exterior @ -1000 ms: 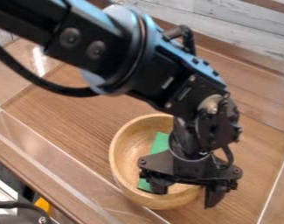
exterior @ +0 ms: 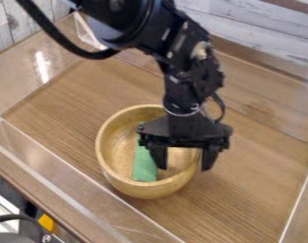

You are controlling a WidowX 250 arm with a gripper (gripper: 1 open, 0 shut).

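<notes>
A tan bowl (exterior: 119, 172) sits on the wooden tray floor with a green block (exterior: 146, 165) inside, on its left half. My black gripper (exterior: 182, 157) hangs over the right part of the bowl, its fingers reaching down at the bowl's inside and right rim. The gap between the fingers is open, and nothing is held between them.
The wooden surface (exterior: 251, 190) is clear to the right and at the back left. Pale walls edge the surface. A small yellow object (exterior: 46, 221) and a cable lie outside at the lower left.
My gripper has moved up and back in the view, away from the front edge. The bowl appears slightly farther left, and more of the green block shows.
</notes>
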